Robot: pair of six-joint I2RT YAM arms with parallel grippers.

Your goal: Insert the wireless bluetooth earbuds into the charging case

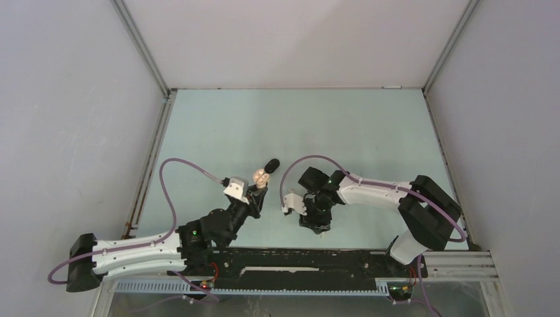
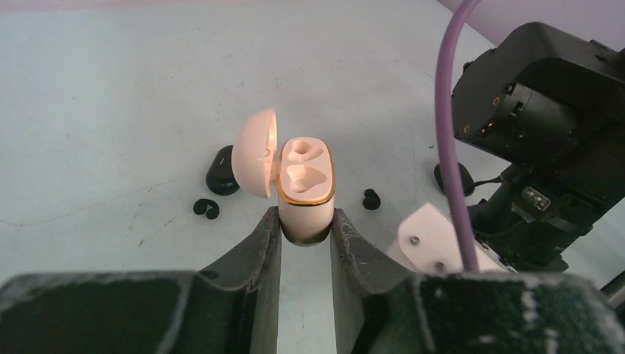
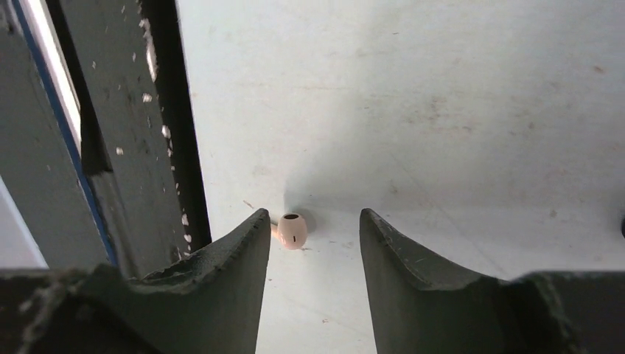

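The open white charging case is held upright by my left gripper, shut on its body, lid hinged to the left, both earbud slots visible from above and apparently empty. In the top view the case is left of centre. My right gripper is part open over the table near the front edge; a small pale earbud lies between and just beyond its fingertips, by the left finger, not visibly gripped.
A black oval case lies behind the white one. Small black earbuds lie on the table. The dark front edge runs close to the right gripper. The back of the table is clear.
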